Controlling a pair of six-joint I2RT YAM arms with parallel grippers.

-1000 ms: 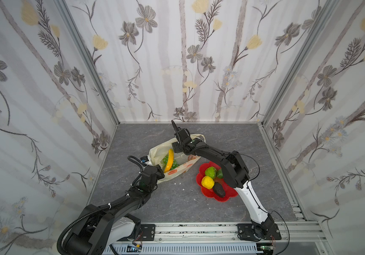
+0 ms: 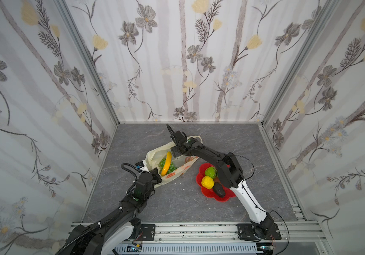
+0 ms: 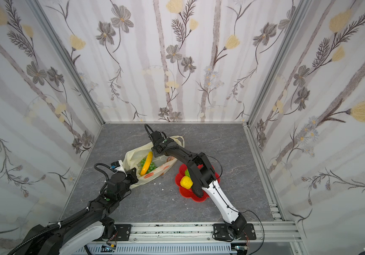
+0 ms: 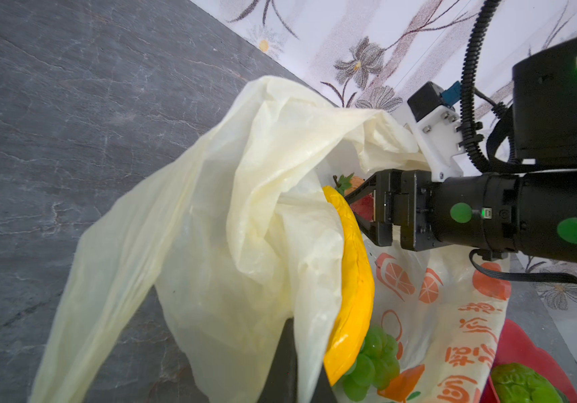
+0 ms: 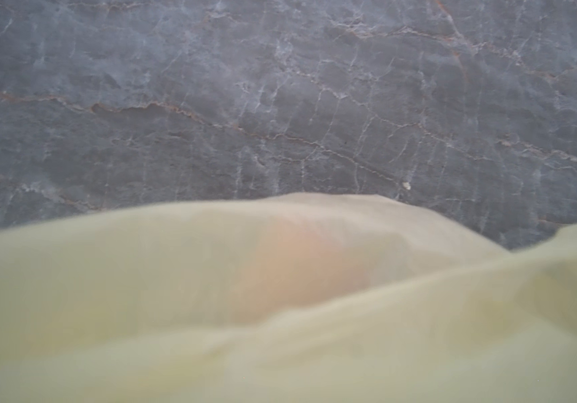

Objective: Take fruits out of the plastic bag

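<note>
The cream plastic bag (image 2: 156, 153) lies open on the table, its left side stretched up. My left gripper is shut on its thin film, which passes between the fingertips. A yellow banana (image 4: 355, 288) leans against that side, with green grapes (image 4: 372, 362) beside it. My right gripper (image 2: 174, 151) reaches inside the bag. In the left wrist view its fingers (image 4: 372, 182) are close to the banana's upper end and a red fruit (image 4: 365, 207); whether they grip anything is unclear. The right wrist view shows only blurred bag film and table.
To the bag's right, a red scalloped bowl (image 2: 199, 179) holds a yellow fruit (image 2: 207, 182), a green one (image 2: 210, 172) and a dark one (image 2: 218, 189). The right forearm passes over its edge. Bare table (image 2: 127, 142) lies at the back left.
My left gripper has shifted slightly left, drawing the bag and the banana with it. The right gripper has moved a little left and down, closer to the banana.
</note>
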